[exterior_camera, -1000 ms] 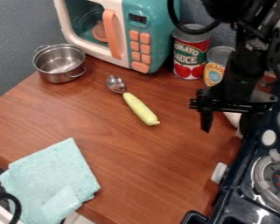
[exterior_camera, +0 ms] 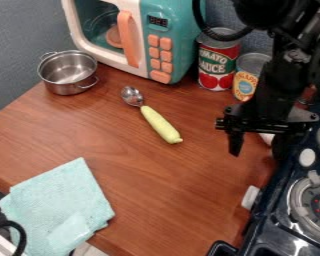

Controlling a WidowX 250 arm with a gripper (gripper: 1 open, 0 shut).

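Observation:
My black gripper [exterior_camera: 243,130] hangs at the right side of the wooden table, pointing down between the cans and the stove, with a white object partly hidden behind it. Whether its fingers are open or shut is hard to make out. A spoon [exterior_camera: 133,97] with a thick yellow handle lies mid-table to its left. A steel pot [exterior_camera: 68,74] sits at the back left.
A toy microwave [exterior_camera: 167,55] stands at the back, beside a red can [exterior_camera: 215,70] and a second can [exterior_camera: 246,82]. A black stove [exterior_camera: 275,232] fills the right edge; a folded cloth [exterior_camera: 49,205] lies front left. The central table is clear except for the spoon.

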